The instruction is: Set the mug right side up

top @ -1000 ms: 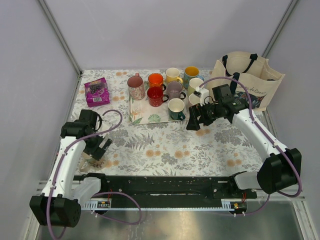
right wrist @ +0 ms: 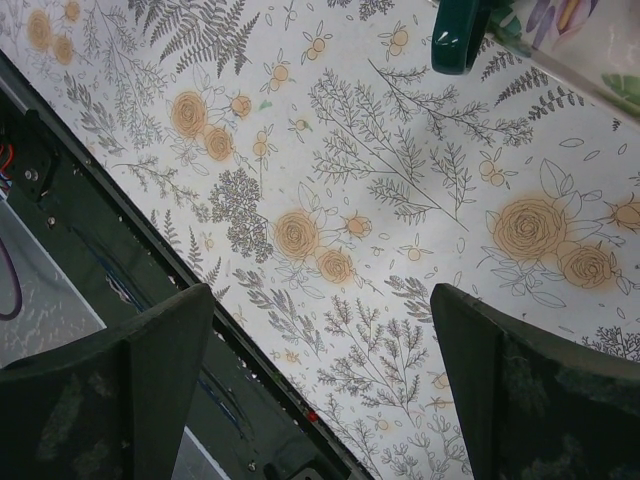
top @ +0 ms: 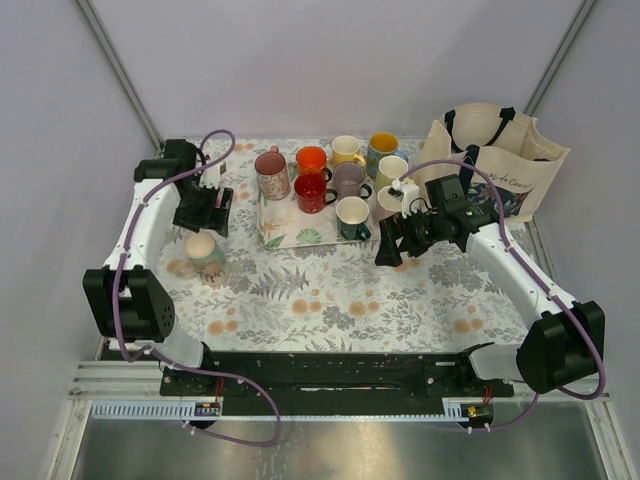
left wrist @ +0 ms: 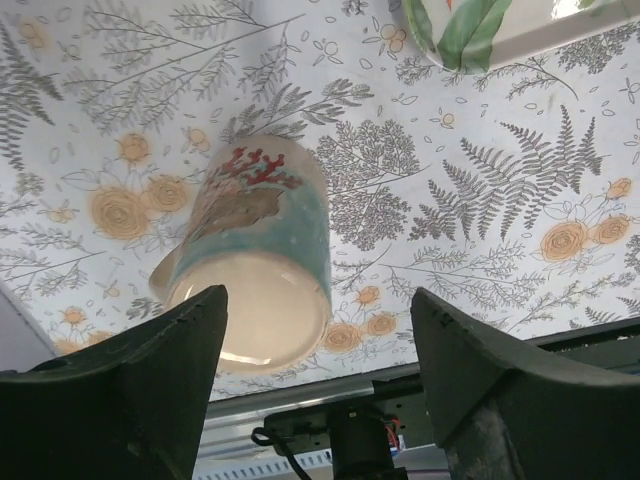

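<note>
The mug (top: pixel 207 258) lies at the left of the table, pale teal with a red and brown pattern; in the left wrist view the mug (left wrist: pixel 250 230) is upside down, its cream end toward my fingers. My left gripper (top: pixel 216 208) is above it toward the back, its fingers apart with the mug visible below and between them in that view. My right gripper (top: pixel 390 241) stands open in front of the tray, with bare table between its fingers in the right wrist view.
A tray (top: pixel 290 238) with several coloured mugs stands at the back centre. A cream tote bag (top: pixel 535 165) sits at the back right. The table's front middle is clear.
My left arm has moved up and toward the back from the front left corner, uncovering the mug and now covering the purple bag. The right arm is nearly unchanged.
</note>
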